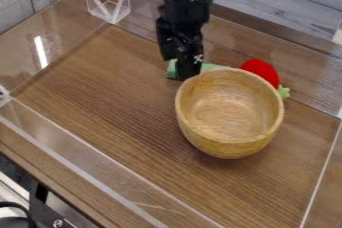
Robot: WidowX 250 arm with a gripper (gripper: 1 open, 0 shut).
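Note:
My black gripper [179, 52] hangs over a green object [206, 69] at the upper middle of the table, its fingers pointing down at that object's left part. The dark fingers overlap, and I see nothing clearly held between them. A large wooden bowl [229, 112] sits just in front, to the right. Behind the bowl lies a red round item [261, 72], with a small green piece beside it at the right.
The wooden table [107, 112] is clear at the left and front. A clear plastic holder [107, 2] stands at the back left, and another transparent item is at the left edge.

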